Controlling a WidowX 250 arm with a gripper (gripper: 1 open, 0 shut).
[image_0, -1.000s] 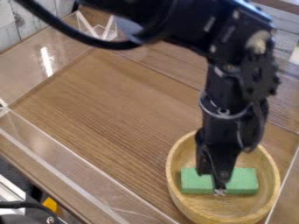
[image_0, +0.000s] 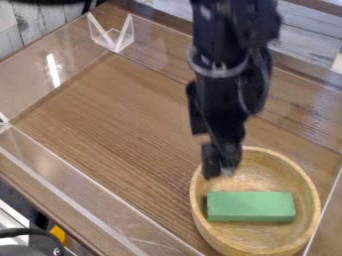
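My dark gripper (image_0: 221, 140) hangs blurred over the upper middle of the view, its fingers apart and pointing down, above the back rim of a round wooden bowl (image_0: 210, 236). A green rectangular block (image_0: 250, 206) lies in the bowl, with no finger on it.
A wooden table (image_0: 100, 130) has clear room left of the bowl. A clear plastic edge (image_0: 54, 66) runs along the left side, and a small white rack-like piece (image_0: 112, 34) stands at the back left. Some dark and yellow items sit at the lower left corner.
My gripper has moved up and back, away from the green block, which now shows uncovered in the bowl.
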